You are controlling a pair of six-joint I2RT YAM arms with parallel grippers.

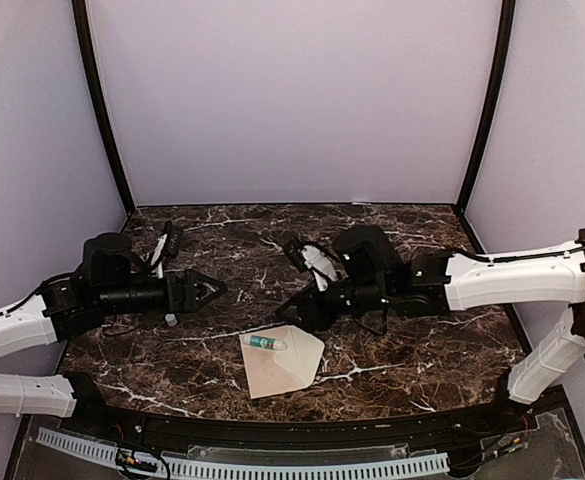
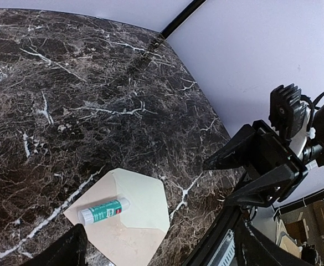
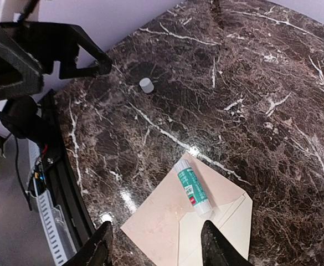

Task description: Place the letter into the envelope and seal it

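Note:
The pinkish-cream envelope (image 1: 267, 375) lies flat near the table's front, with a paler pointed section at its right side. A separate letter cannot be made out. On top of the envelope rests a green and white glue stick (image 3: 190, 184), lying on its side. Open and empty, my left gripper (image 1: 209, 290) hovers to the left of and behind the envelope. My right gripper (image 1: 294, 307) also stands open, just behind the envelope's far edge in the top view, with nothing between its fingers.
A small white cap (image 3: 146, 85) sits on the marbled dark table (image 1: 422, 370), left of the envelope. Free room lies behind the grippers and right of the envelope. A black rail (image 1: 312, 425) with a slotted strip bounds the front.

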